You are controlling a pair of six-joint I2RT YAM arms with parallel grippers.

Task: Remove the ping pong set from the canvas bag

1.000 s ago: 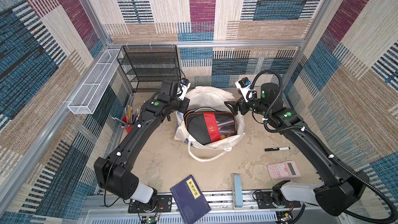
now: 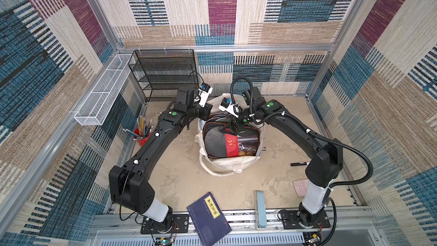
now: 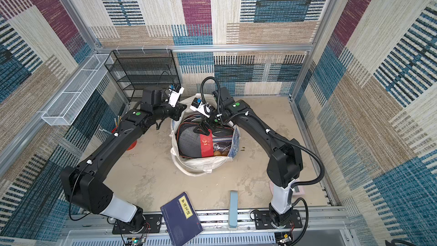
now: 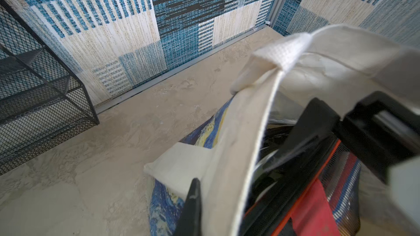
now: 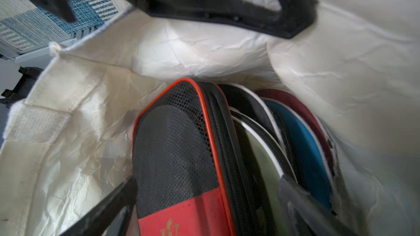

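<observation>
The ping pong set, a black mesh case with a red band and orange piping, stands inside the white canvas bag. In the right wrist view its upper part fills the middle. My right gripper is open above it, one finger left of the case and the other over the green case beside it. At the bag's left rim my left gripper is shut on the cloth; in its wrist view one finger shows outside the rim, the other is hidden.
A blue case and other round cases lean behind the set. Around the bag stand a black mesh rack, a red pen cup, a dark blue book and a pen. Floor in front is mostly clear.
My right gripper has swung in from the right of the bag to over the cases. The bag has shifted slightly, and its front handle has moved left. My left arm has hardly moved.
</observation>
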